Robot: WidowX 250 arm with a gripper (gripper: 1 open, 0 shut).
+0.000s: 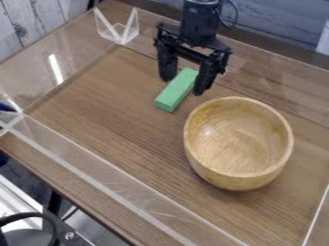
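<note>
My black gripper [190,66] hangs at the top centre, its two fingers spread apart and open, just above the upper part of a green block [175,94] lying on the wooden table [96,125]. I see nothing held between the fingers. A large round tan bowl [238,161] stands to the right of and below the block.
A clear, angular holder [117,27] sits at the upper left. The left and lower middle of the table are bare. A dark object with a cable is at the bottom-left corner.
</note>
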